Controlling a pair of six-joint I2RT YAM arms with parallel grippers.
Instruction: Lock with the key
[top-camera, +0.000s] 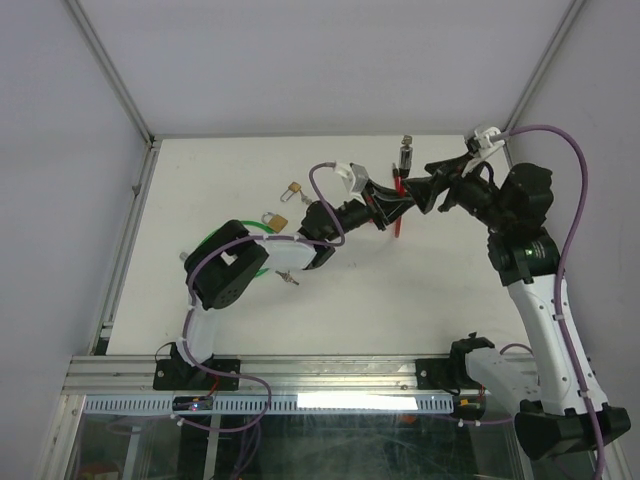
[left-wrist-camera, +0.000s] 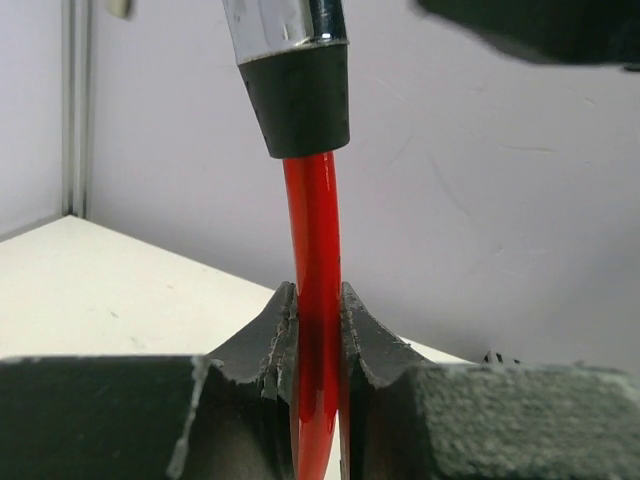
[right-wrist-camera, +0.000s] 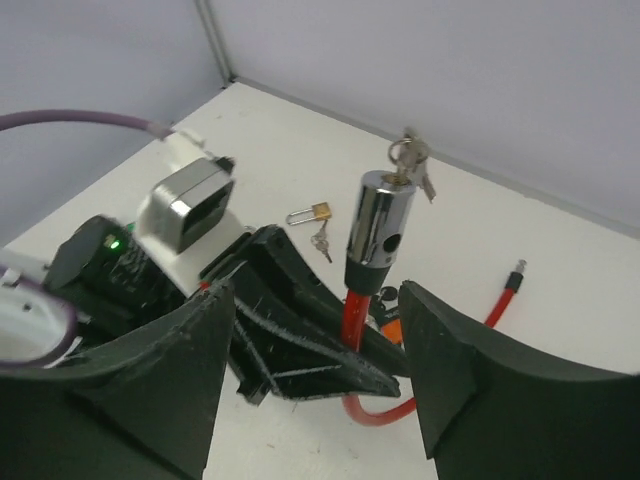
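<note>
The red cable lock (right-wrist-camera: 355, 318) stands upright, its silver cylinder (right-wrist-camera: 382, 215) on top with keys on a ring (right-wrist-camera: 412, 158) at the upper end. My left gripper is shut on the red cable just under the black collar (left-wrist-camera: 298, 105). Right of it, my right gripper is open, its fingers apart with nothing gripped; in the right wrist view the cylinder shows beyond the gap. From above, the cylinder (top-camera: 406, 155) rises behind the left fingers. How deep the key sits in the lock cannot be made out.
The cable's free silver end (right-wrist-camera: 516, 275) lies on the table at right. To the left are brass padlocks (top-camera: 275, 221) (top-camera: 291, 190), loose keys (top-camera: 287, 277) and a green cable (top-camera: 262, 226). The front middle of the table is clear.
</note>
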